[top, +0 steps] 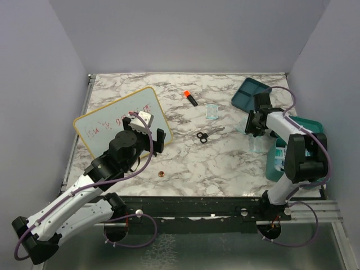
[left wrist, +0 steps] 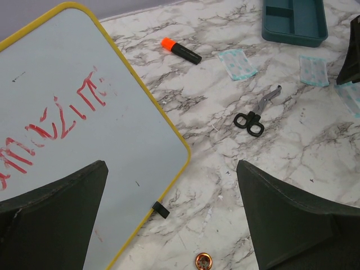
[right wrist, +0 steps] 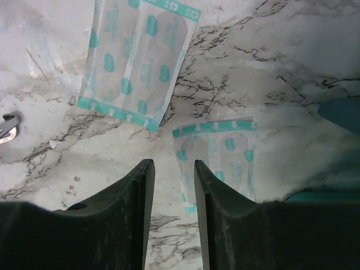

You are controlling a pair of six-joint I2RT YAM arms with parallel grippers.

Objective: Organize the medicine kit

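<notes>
My right gripper hangs over blue-printed packets at the right of the table, its fingers part open with nothing visible between them; one packet [right wrist: 216, 152] lies below, another [right wrist: 135, 62] beside it. A third packet [top: 212, 111] lies left of these. Scissors [left wrist: 253, 121] lie mid-table. A teal kit box [top: 275, 169] stands at the right, holding items partly hidden by the right arm. My left gripper is open and empty over the whiteboard's lower right part.
A whiteboard [top: 107, 118] with red writing fills the left. A teal tray [top: 247, 90] sits at the back right, an orange-capped marker [top: 190, 98] at the back centre, a small coppery round object [left wrist: 203, 261] near the front. The front middle is clear.
</notes>
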